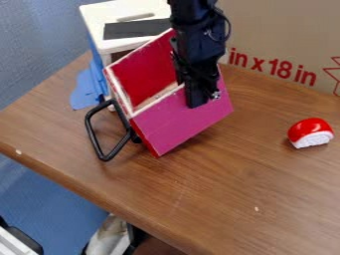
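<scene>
My dark gripper (202, 92) reaches down from the top onto a red and pink box. The box's red interior (139, 70) faces up, and its pink panel (180, 123) tilts toward the front. The fingertips are at the pink panel's upper edge; whether they are shut on it is unclear. A black bent metal frame (103, 147) stands at the box's left side.
A red and white object (309, 133) lies at right. A blue cloth (84, 93) and a white item with a dark strip (113, 15) are behind the box. A cardboard panel (285, 35) stands at the back. The front right table (240, 209) is clear.
</scene>
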